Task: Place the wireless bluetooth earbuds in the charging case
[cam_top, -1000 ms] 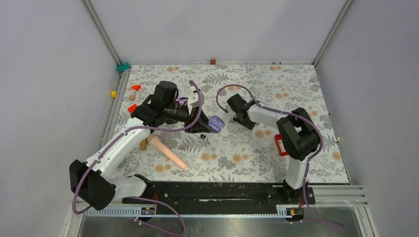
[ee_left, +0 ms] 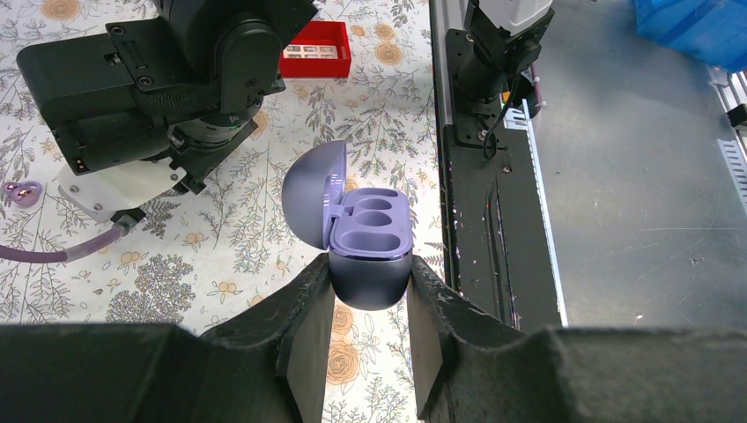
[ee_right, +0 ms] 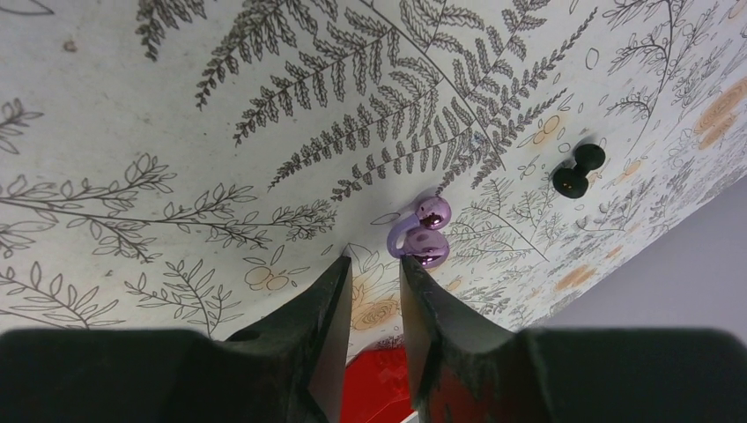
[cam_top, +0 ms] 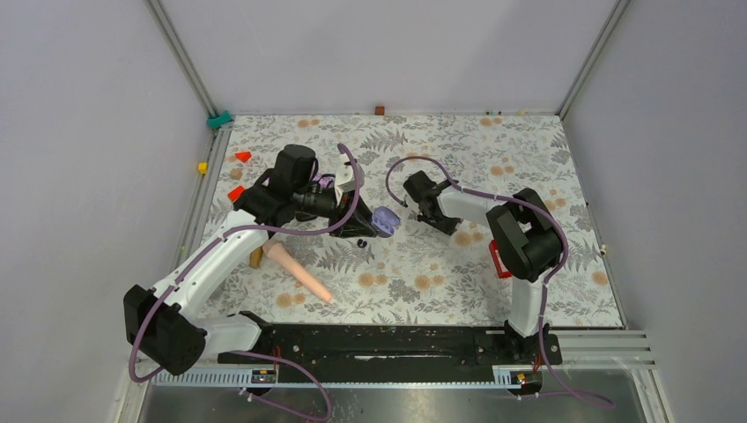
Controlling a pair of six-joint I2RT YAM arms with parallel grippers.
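Note:
A purple charging case (ee_left: 372, 220) with its lid standing open is clamped by my left gripper, which is shut on its rounded base. The recesses facing up in the case look empty. Low over the patterned tabletop, my right gripper is part open. A shiny purple earbud (ee_right: 426, 236) lies by the tip of its right finger (ee_right: 414, 282); whether they touch I cannot tell. No object sits in the gap between those fingers. A purple earbud (ee_left: 24, 192) also lies on the cloth in the left wrist view, left of the right arm.
A black two-lobed piece (ee_right: 579, 170) lies farther off in the right wrist view. In the top view, a red tray (cam_top: 499, 260) stands right of the right gripper, and a flesh-coloured rod (cam_top: 298, 271) lies below the left arm. Front centre of the table is clear.
The right arm's elbow has shifted slightly left, its gripper staying over nearly the same spot. My left arm and the case have not moved.

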